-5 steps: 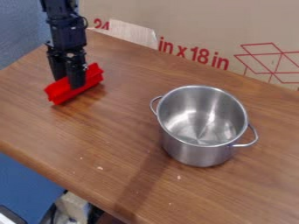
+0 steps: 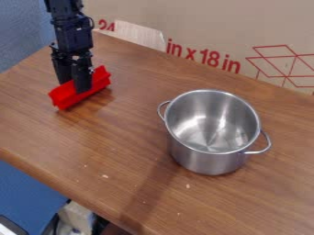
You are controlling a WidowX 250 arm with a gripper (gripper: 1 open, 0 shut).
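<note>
My black gripper (image 2: 73, 73) reaches down from the top left and is shut on a red block (image 2: 66, 97), an elongated piece lying slanted at the left side of the wooden table. The fingertips partly hide the block's middle. To the right stands an empty steel pot (image 2: 211, 133) with two side handles, apart from the block and gripper.
The wooden table (image 2: 135, 193) is clear in the middle and front. Its left edge borders a blue surface (image 2: 25, 174). A board with red lettering (image 2: 221, 46) stands along the back, with a white piece near the top centre.
The gripper and red block are very slightly further to the right than about a second ago. The pot has not moved.
</note>
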